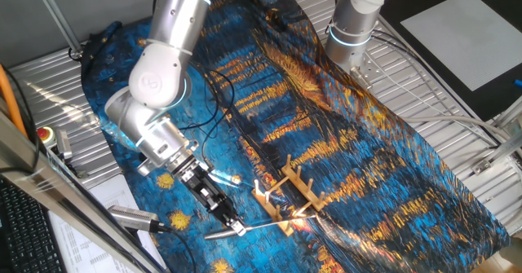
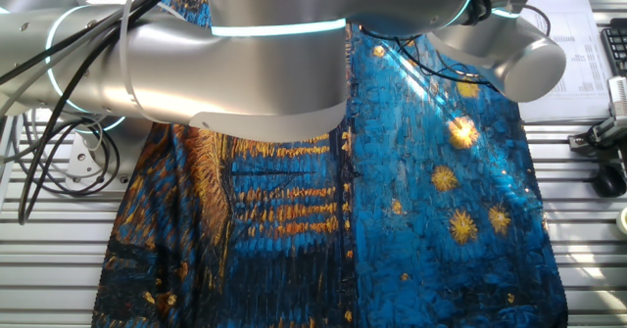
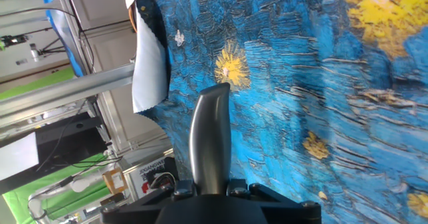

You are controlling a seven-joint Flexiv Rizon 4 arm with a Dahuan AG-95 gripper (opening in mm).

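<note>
In exterior view 1, my gripper (image 1: 236, 226) is shut on a long metal knife (image 1: 218, 235). Its grey handle sticks out to the left, and the thin blade runs right towards a small wooden rack (image 1: 308, 193) with upright pegs. The blade overlaps the rack's near end in this view; whether they touch, I cannot tell. From the wrist, the smooth dark handle (image 3: 210, 140) rises between the fingers of the gripper, and the blade is hidden. Exterior view 2 shows neither knife, rack nor gripper, only the arm above the cloth.
A blue and orange painted cloth (image 1: 236, 122) covers the table, wide and mostly bare around the rack. My arm's base (image 1: 349, 45) stands at the back. To the left are a metal post (image 1: 61, 175), a grey device (image 1: 134, 218) with a cable, and a keyboard (image 1: 24, 236).
</note>
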